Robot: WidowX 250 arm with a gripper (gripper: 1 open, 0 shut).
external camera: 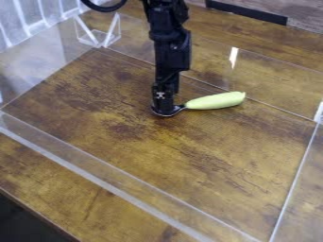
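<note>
My black arm (168, 43) reaches down from the top centre, and the gripper (163, 104) is low over the wooden table, just left of a pale yellow-green elongated object (216, 100). A small shiny dark piece at the fingertips meets or nearly meets that object's left end; I cannot tell whether it is part of the object or whether anything is between the fingers, which are hard to make out.
The wooden table (127, 161) is mostly clear. Clear panel edges border it on the left, front and right. A white wire frame (97, 33) stands at the back left.
</note>
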